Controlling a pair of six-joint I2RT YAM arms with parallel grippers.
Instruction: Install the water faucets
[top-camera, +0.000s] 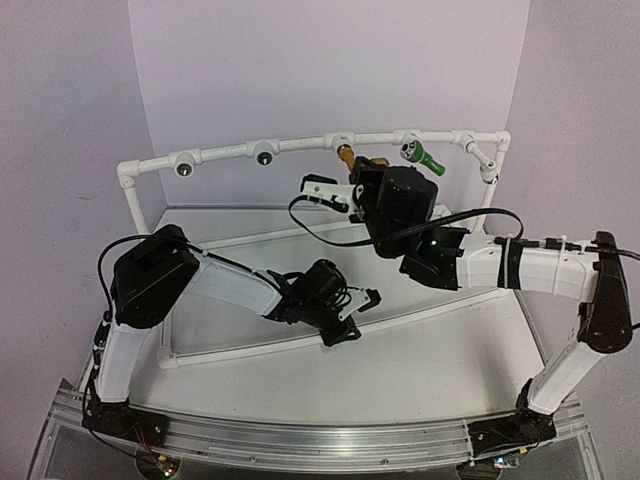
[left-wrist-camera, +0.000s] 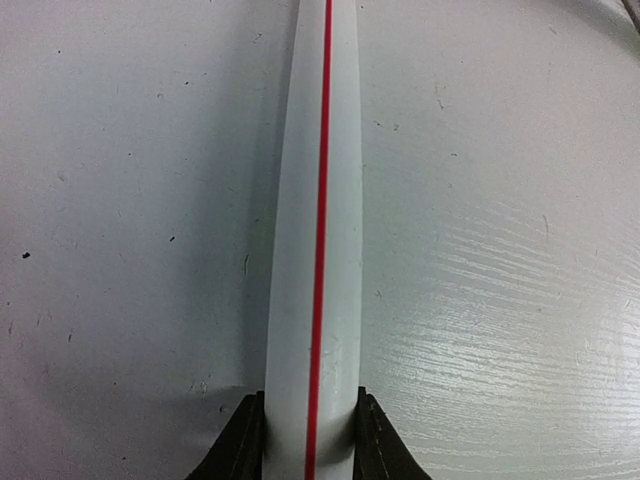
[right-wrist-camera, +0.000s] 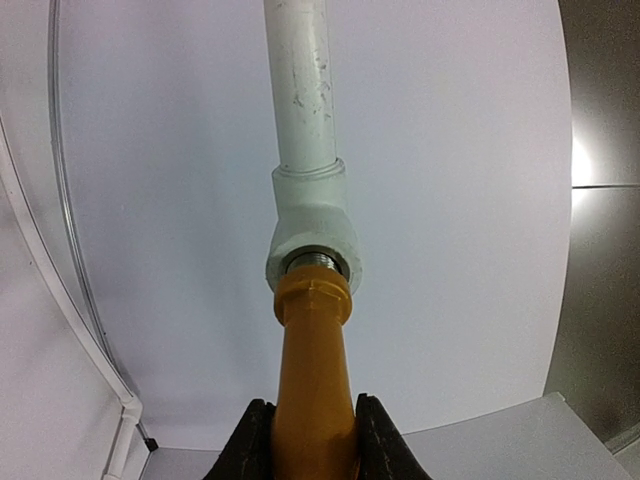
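An orange faucet (right-wrist-camera: 312, 380) is at a tee fitting (right-wrist-camera: 305, 215) on the upper white pipe (top-camera: 230, 152), with silver thread showing between them. My right gripper is shut on the faucet's body. Low over the board, my left gripper is shut on the bottom white pipe (left-wrist-camera: 300, 250) with its red stripe. A green faucet (top-camera: 425, 160) sits at another fitting to the right. In the top view the orange faucet is partly hidden behind my right arm.
Empty fittings (top-camera: 184, 166) with dark openings are along the upper pipe's left part. A further fitting (top-camera: 478, 148) is at the right end. The white board (top-camera: 420, 360) is clear at the front.
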